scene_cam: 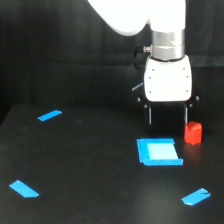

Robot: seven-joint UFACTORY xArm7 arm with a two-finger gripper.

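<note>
My white arm reaches down from the top, and its gripper (168,118) hangs above the dark table with two dark fingers spread wide apart. Nothing shows between them. A small red block (193,133) rests on the table at the right, close to the right-hand finger and apparently outside the gap; whether they touch, I cannot tell. In front of the gripper lies a white square (161,151) bordered by blue tape (145,155), with nothing on it.
Blue tape strips mark the table at the back left (50,115), the front left (24,189) and the front right (196,197). A dark curtain (70,55) closes off the back. The table's left and middle are clear.
</note>
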